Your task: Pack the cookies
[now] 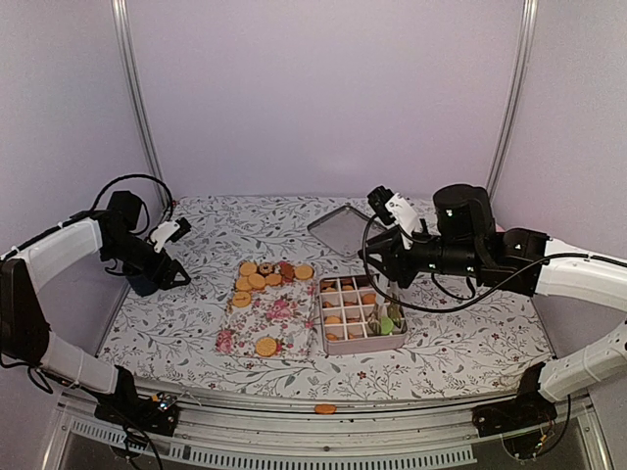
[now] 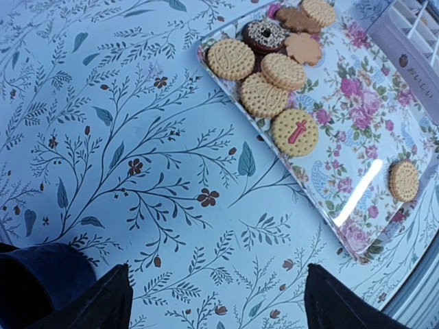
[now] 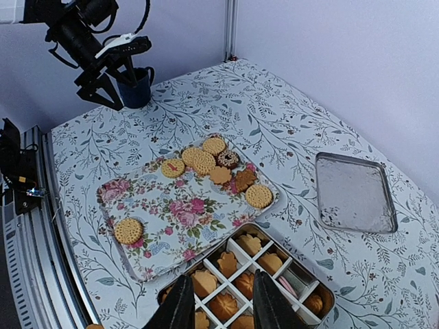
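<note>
A floral tray (image 1: 240,338) carries several round biscuits (image 2: 264,94), mostly along its far left and back edges, plus a chocolate ring cookie (image 2: 266,35) and one lone biscuit (image 3: 128,231) nearer the front. Right of it stands the pink compartment box (image 1: 362,345), with cookies in many of its cells, as the right wrist view shows. Above that box is my right gripper, its fingers (image 3: 182,305) partly apart and nothing visible between them. Far left, my left gripper is open and empty, over bare cloth.
An empty grey metal tray (image 3: 357,192) lies behind the box. At the left stands a dark blue cup (image 3: 135,89) beside my left arm. One biscuit (image 1: 324,408) is at the table's front edge. Patterned cloth between cup and floral tray is clear.
</note>
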